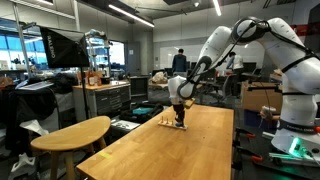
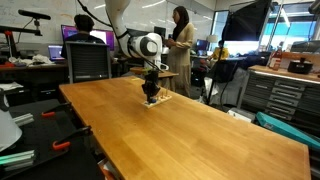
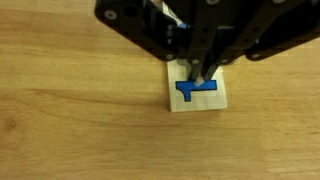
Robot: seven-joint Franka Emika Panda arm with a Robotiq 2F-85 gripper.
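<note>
A light wooden board (image 3: 213, 99) lies on the table under my gripper. Its near end shows a blue numeral 1 (image 3: 186, 91) in the wrist view. My fingers come down on the board just beside the numeral. They are shut on a small pale peg (image 3: 199, 82), mostly hidden by the fingertips. The rest of the board is covered by the gripper in that view. From outside, the board (image 1: 166, 122) appears as a short strip with several small pegs, and the gripper stands over its right part.
The wooden table (image 2: 200, 140) is bare around the board, with wide free room towards the front. A round stool top (image 1: 70, 134) stands left of the table. A person (image 2: 181, 42) stands behind it.
</note>
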